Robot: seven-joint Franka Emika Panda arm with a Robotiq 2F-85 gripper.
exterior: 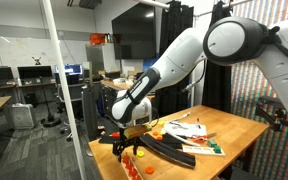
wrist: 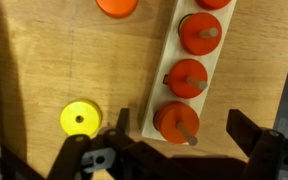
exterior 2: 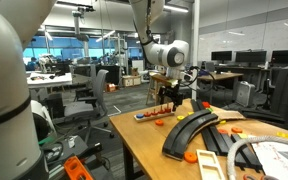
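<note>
A pale wooden strip [wrist: 160, 103] carries a row of upright pegs with red pieces [wrist: 200, 33] on them, in the wrist view. At the near end, a red piece [wrist: 170, 120] sits around its peg, whose tip shows above it. My gripper is open above this end, one finger [wrist: 122, 121] on either side of the piece and nothing gripped. Whether the fingertips reach down beside the piece, I cannot tell. The strip [exterior: 131, 167] also shows at the near left of the table in the first exterior view.
Loose on the table lie a yellow disc [wrist: 81, 117] left of the gripper and a red disc [wrist: 117, 5] at the top edge. Black curved pieces [exterior 2: 188, 131] and a white tray [exterior 2: 210, 163] take up more of the table. Behind it are desks and office chairs.
</note>
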